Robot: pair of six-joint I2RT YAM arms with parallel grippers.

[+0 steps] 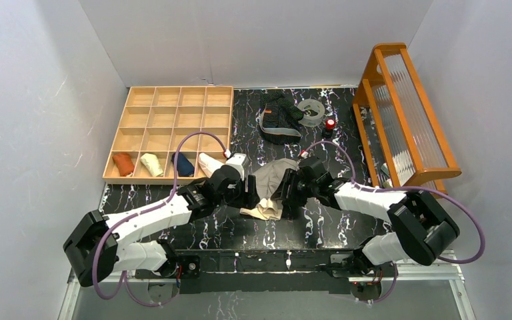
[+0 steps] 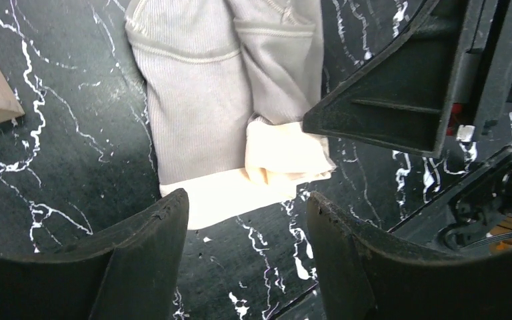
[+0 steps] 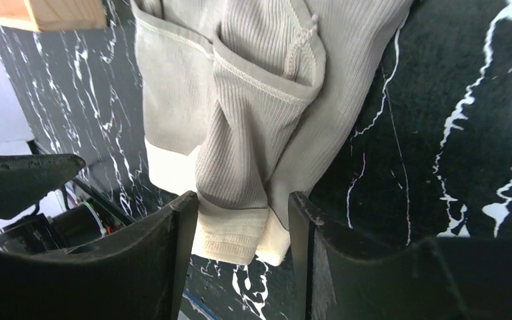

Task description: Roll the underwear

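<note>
The grey underwear [image 1: 271, 175] with a cream waistband [image 2: 220, 200] lies between my arms on the black marble table, its right side folded over in a lengthwise bundle. My left gripper hangs open at the cloth's waistband end, nothing held. My right gripper is over the folded part, fingertips apart on either side of the bundle's cream end; the left fingertip appears to touch the cloth.
A wooden divider box [image 1: 167, 117] with rolled cloths stands at back left. A dark striped cloth [image 1: 279, 117], a tape roll [image 1: 312, 107] and a red-capped bottle [image 1: 329, 127] lie behind. A wooden rack [image 1: 400, 120] stands right.
</note>
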